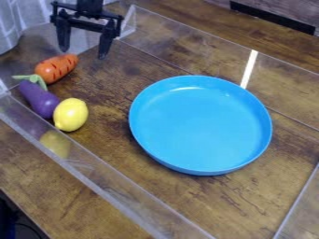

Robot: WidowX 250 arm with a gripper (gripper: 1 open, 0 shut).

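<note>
My black gripper (85, 43) is at the top left, above and beside the orange carrot (55, 67), its two fingers spread open with nothing visible between them. Below the carrot lie a purple eggplant (37, 97) with a green stem and a yellow lemon (70, 115). A large blue plate (200, 125) rests on the wooden table to the right, empty.
Clear plastic walls edge the wooden work surface (149, 205) on the left and along the near side. The area between the gripper and the plate is bare wood. A white strip lies behind the plate at the right.
</note>
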